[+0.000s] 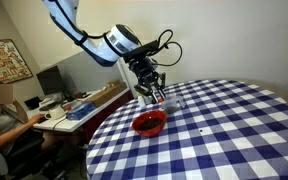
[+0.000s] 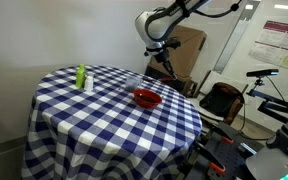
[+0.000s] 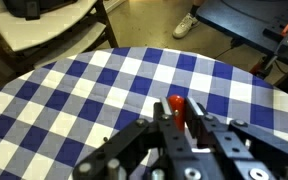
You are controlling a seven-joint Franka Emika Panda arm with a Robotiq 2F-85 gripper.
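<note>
A small red object (image 3: pixel 176 103) sits between the fingers of my gripper, which is shut on it; most of the object is hidden, so what it is cannot be told. In exterior view 1 the gripper (image 1: pixel 160 96) hangs low over the table, just behind and right of a red bowl (image 1: pixel 150 130). Something dark lies inside that bowl. A clear container (image 1: pixel 176 102) stands to the right of the gripper, partly behind it. From the other side, the red bowl (image 2: pixel 146 99) shows with the clear container (image 2: pixel 134 80) nearby.
A blue-and-white checked cloth covers the table (image 1: pixel 219 130), bare across its right half. A green bottle (image 2: pixel 81 76) and a white bottle (image 2: pixel 89 85) stand together, away from the bowl. A person (image 1: pixel 6 125) sits at a desk beyond the table.
</note>
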